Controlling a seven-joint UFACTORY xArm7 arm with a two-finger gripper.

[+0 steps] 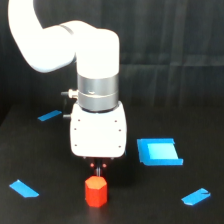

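Observation:
A red block (96,193) with a six-sided, orange-red top stands upright near the front middle of the dark table. My gripper (97,167), under the white hand (98,132), points down just behind and above the block's top as seen from the camera. The dark fingers are small against the dark table, with reddish spots near them. Whether they touch the block, or how far apart they stand, cannot be made out.
To the right lies a pale blue square (161,151) framed in blue tape. Separate blue tape strips mark the left front (24,188), right front (195,197) and left back (49,115). The table between them looks clear.

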